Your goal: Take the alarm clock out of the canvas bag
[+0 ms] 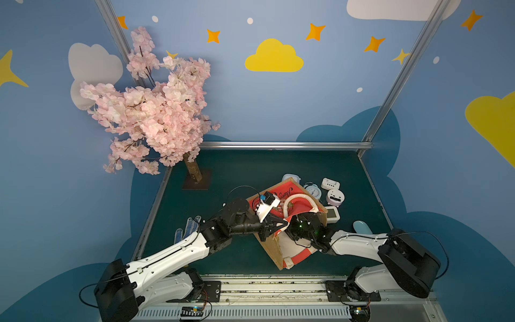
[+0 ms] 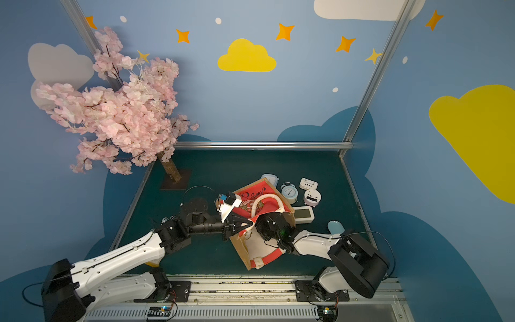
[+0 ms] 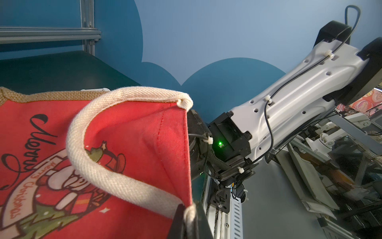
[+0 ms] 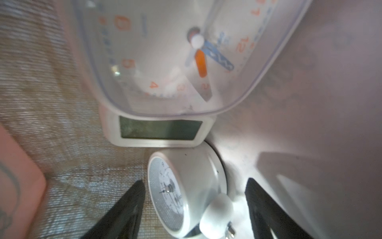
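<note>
The red canvas bag (image 1: 279, 190) lies on the table, its front lifted by my left gripper, which is shut on the cream handle at the bag's edge. My right gripper is inside the bag, open around a small white round alarm clock (image 4: 199, 175) with a grey-white dial. Above that clock in the right wrist view are a white digital clock (image 4: 159, 129) and a large clear-framed analogue clock (image 4: 159, 59).
Several clocks stand right of the bag, among them a round one (image 1: 334, 197) and a remote-like one (image 1: 330, 183). A blossom tree (image 1: 194, 171) stands back left; blue patterned items (image 1: 190, 228) lie left.
</note>
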